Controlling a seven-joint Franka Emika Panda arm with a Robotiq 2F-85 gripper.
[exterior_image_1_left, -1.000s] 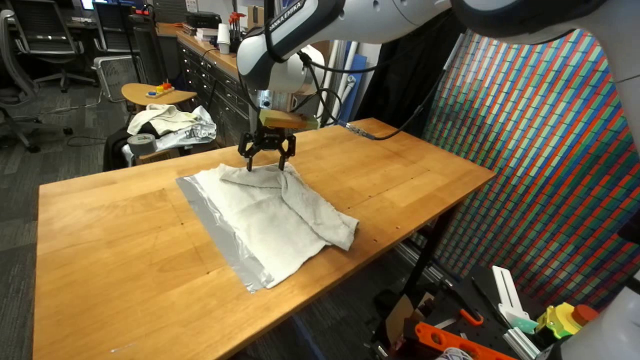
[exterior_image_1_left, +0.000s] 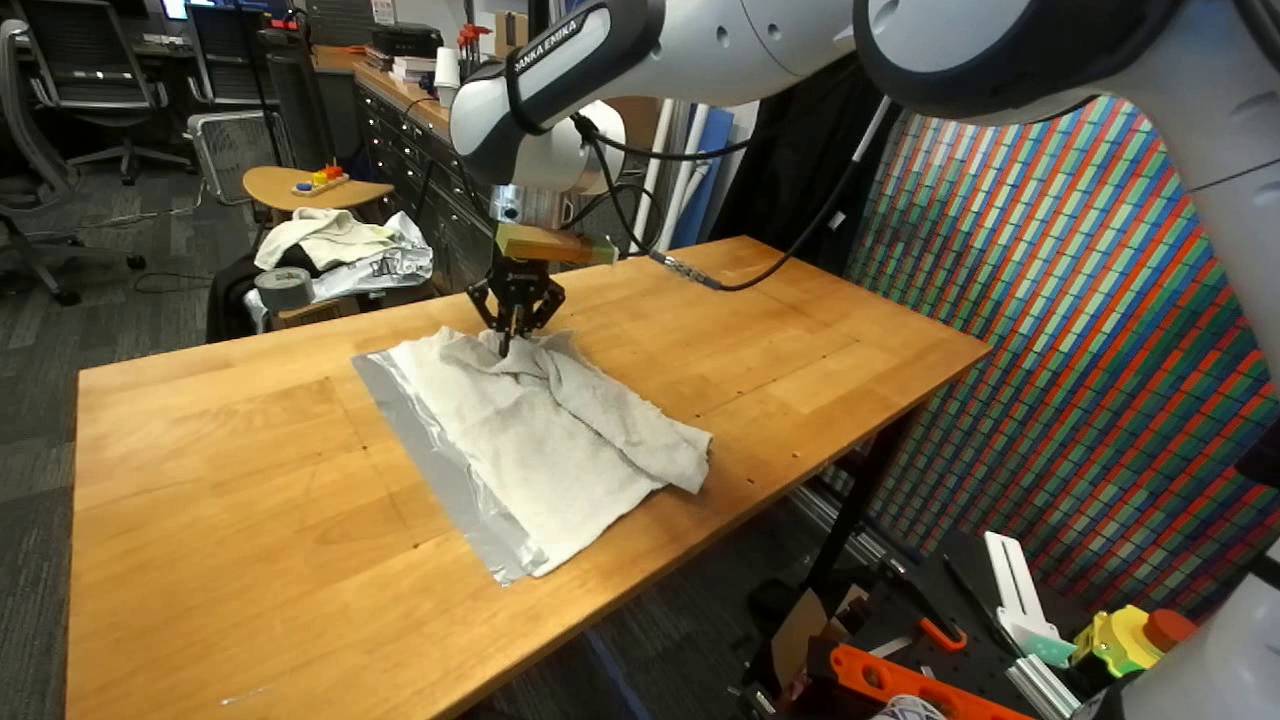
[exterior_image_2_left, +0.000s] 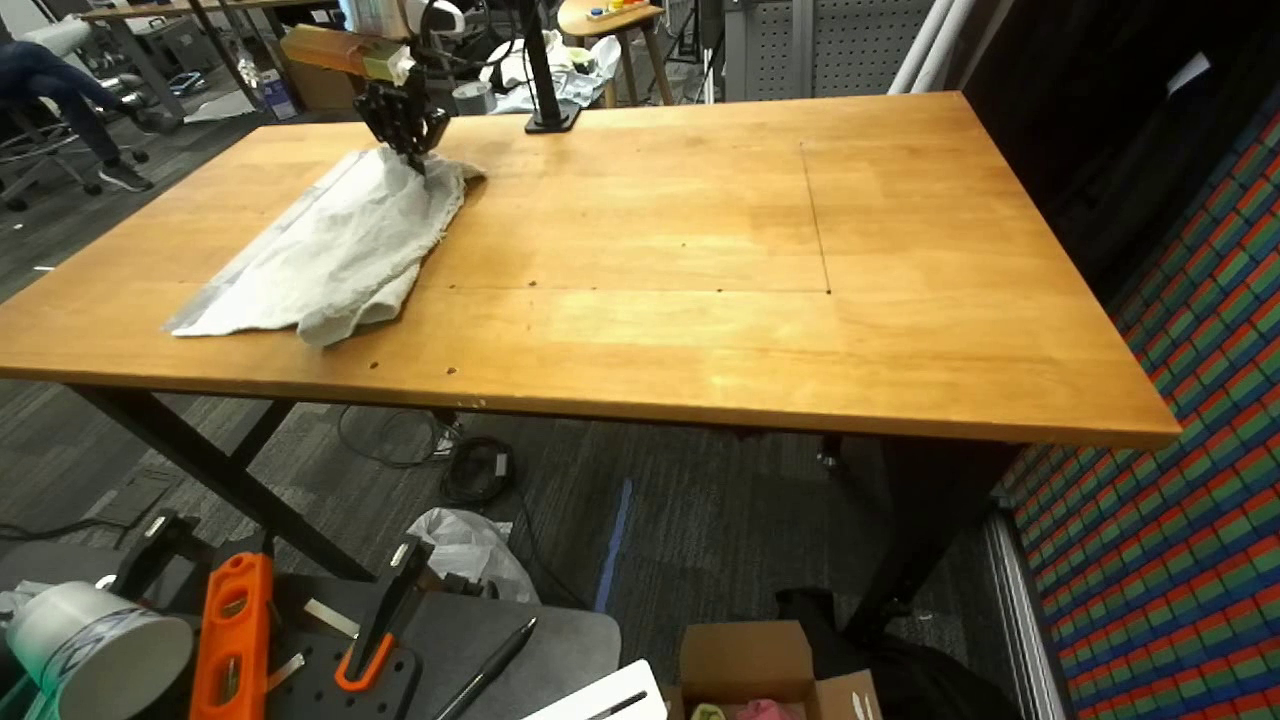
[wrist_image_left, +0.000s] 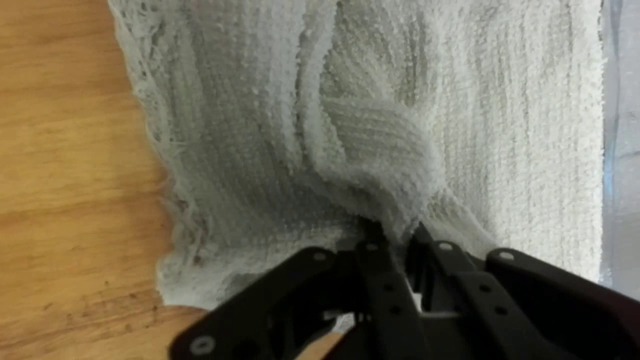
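A pale grey-white cloth (exterior_image_1_left: 540, 444) lies on the wooden table, its right side folded over and wrinkled. Silver sheeting (exterior_image_1_left: 434, 462) shows from under its left edge. At the cloth's far end, my gripper (exterior_image_1_left: 513, 342) points down and is shut on a bunched fold. Close up in the wrist view, the fold of cloth (wrist_image_left: 384, 162) rises and runs in between the black fingertips of my gripper. The second exterior view shows the same cloth (exterior_image_2_left: 336, 240) near the table's left end; the fingertips are partly sunk in it there.
The wooden table (exterior_image_2_left: 696, 264) is bare to the right of the cloth. A black post base (exterior_image_2_left: 552, 118) stands at its back edge in the second exterior view. Beyond the far edge, a stool holds more cloths (exterior_image_1_left: 330, 234) and a roll of tape (exterior_image_1_left: 284, 289).
The gripper has gone from open to shut, pinching a fold of the cloth. It has moved slightly left, and the cloth's far part is now bunched up around the fingers.
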